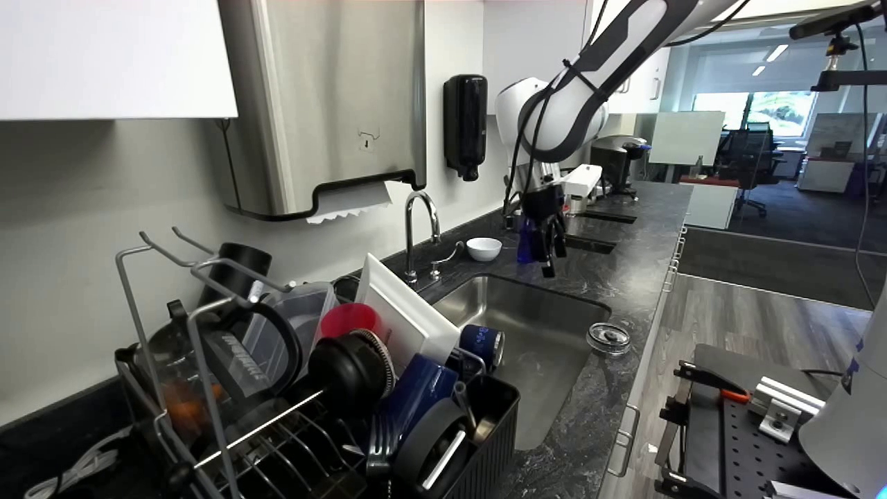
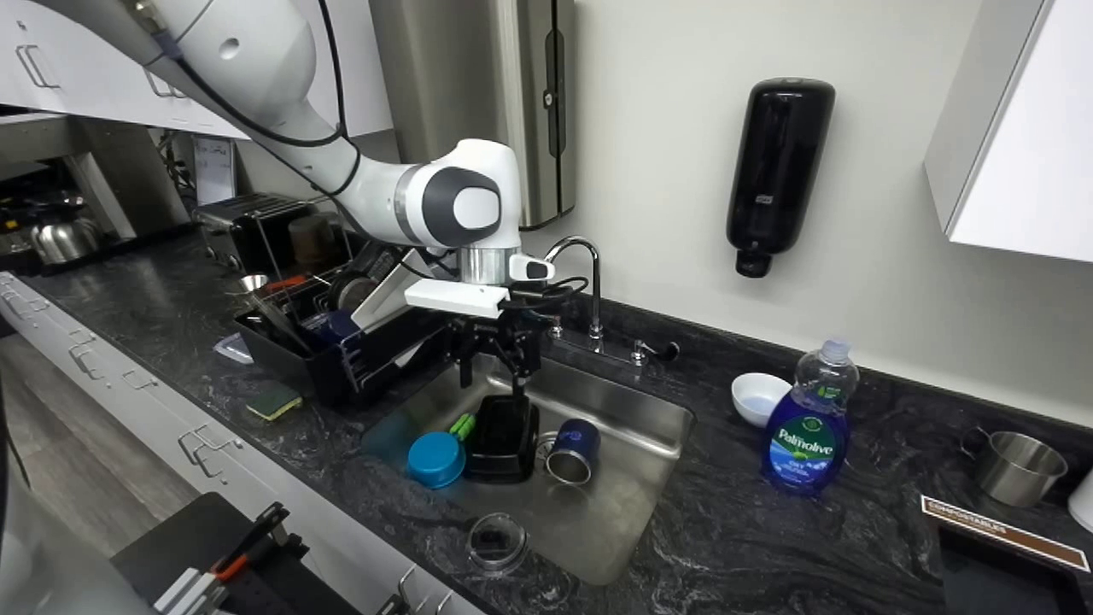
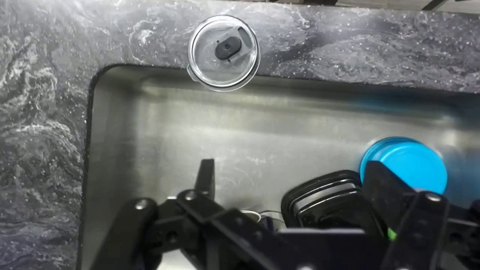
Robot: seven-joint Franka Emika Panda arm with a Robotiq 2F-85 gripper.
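My gripper [image 2: 493, 379] hangs fingers-down over the sink [image 2: 656, 430], fingers apart and nothing between them. In the wrist view its fingers [image 3: 205, 176] frame the steel basin. Below it in the sink lies a black container [image 2: 504, 441], partly covered by my gripper in the wrist view. Beside it sits a round blue container [image 3: 411, 164], with a green item [image 2: 463, 425] near both. A dark blue mug [image 2: 574, 449] lies on its side to the right of the black container. On the front counter edge rests a clear lid [image 3: 224, 53], slightly overhanging the basin.
A crowded dish rack [image 1: 291, 416] stands left of the sink. The faucet [image 2: 596, 287] rises behind it. To the right are a white bowl [image 2: 759, 396], a Palmolive bottle [image 2: 806, 436] and a metal cup [image 2: 1019, 468]. The basin's right part is clear.
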